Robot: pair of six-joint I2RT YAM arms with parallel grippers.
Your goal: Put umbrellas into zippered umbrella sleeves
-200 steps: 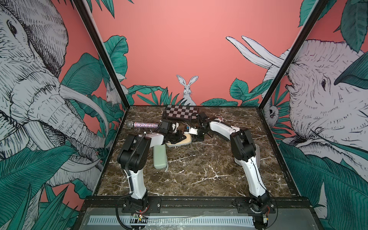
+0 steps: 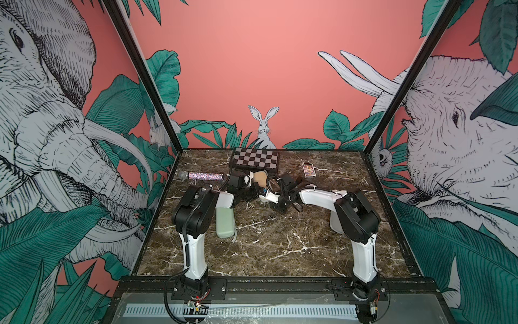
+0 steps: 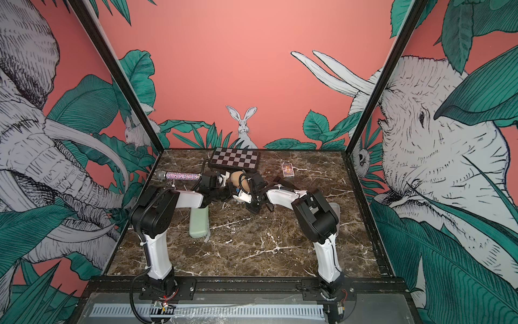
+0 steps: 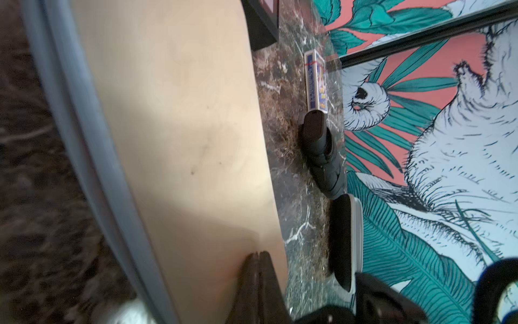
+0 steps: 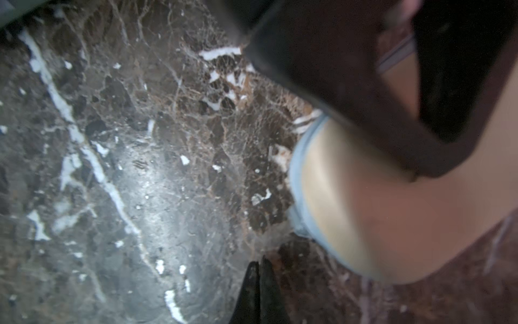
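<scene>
A cream case (image 4: 178,135) with a pale blue zipped edge fills the left wrist view; its top (image 2: 260,178) shows behind both grippers at the back middle. My left gripper is shut, its tips against or just in front of the case; whether it pinches anything thin is unclear. My right gripper is shut over bare marble beside the case's rounded end (image 5: 367,226), nothing showing between its fingers. A pale green case (image 2: 225,222) lies at front left. A dark folded object (image 4: 323,162), possibly an umbrella, lies beyond the cream case.
A checkered box (image 2: 255,157) stands at the back, a glittery tube (image 2: 205,176) at left and a card pack (image 2: 308,170) at back right. A grey case (image 4: 350,243) lies right, partly under my right arm. The front middle of the table is clear.
My right gripper closed at the end of the cream case but did not catch hold of it. Both grippers and arms have shifted, the right wrist toward the front. The cream case appears turned to point front to back and moved toward the back.
</scene>
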